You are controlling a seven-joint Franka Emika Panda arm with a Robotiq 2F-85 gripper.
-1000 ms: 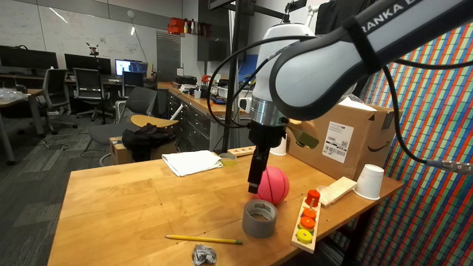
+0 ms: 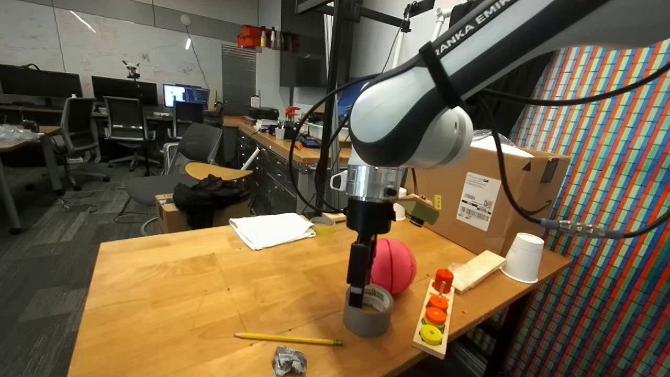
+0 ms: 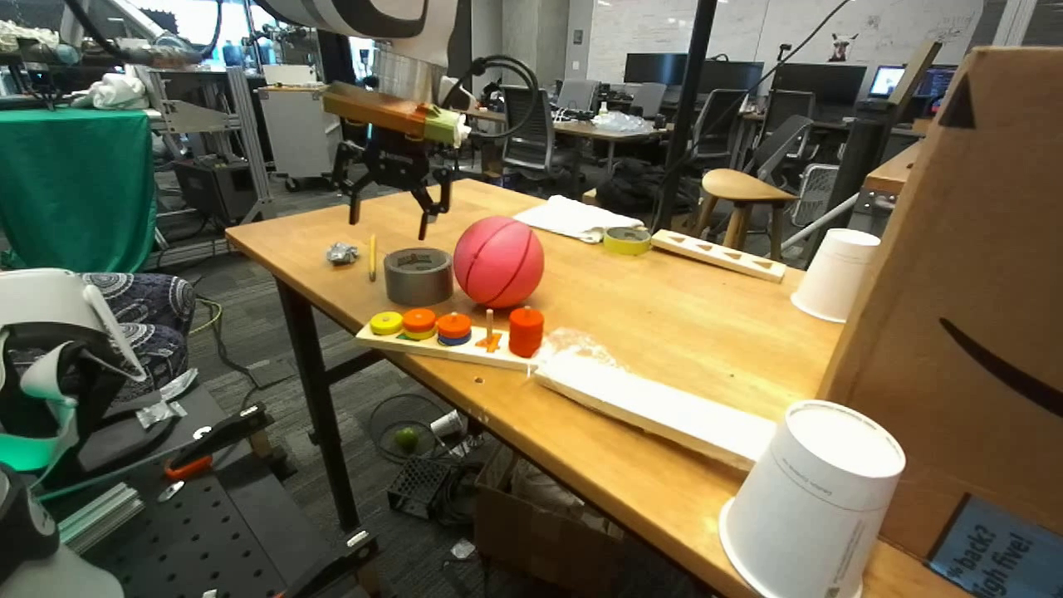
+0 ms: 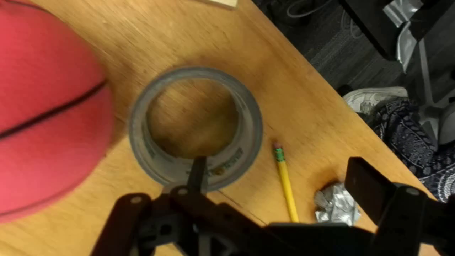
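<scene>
My gripper is open and points down, its two fingers wide apart with nothing held between them. Below it on the table stands a roll of grey duct tape, flat side down. In the wrist view one finger overlaps the near wall of the tape roll; the other finger is over by the crumpled silver foil. Between them lies a yellow pencil. A pink ball sits right beside the roll. From exterior view 2, the fingertips appear higher than the tape.
A wooden peg board with coloured rings lies along the table edge. White paper cups, a pale wooden block and a cardboard box stand beyond it. A white cloth lies at the back; the table's left side is bare.
My gripper has come down toward the tape roll and turned more upright. The pink ball has shifted slightly right and downward in exterior view 1. The tape, pencil and foil keep their places.
</scene>
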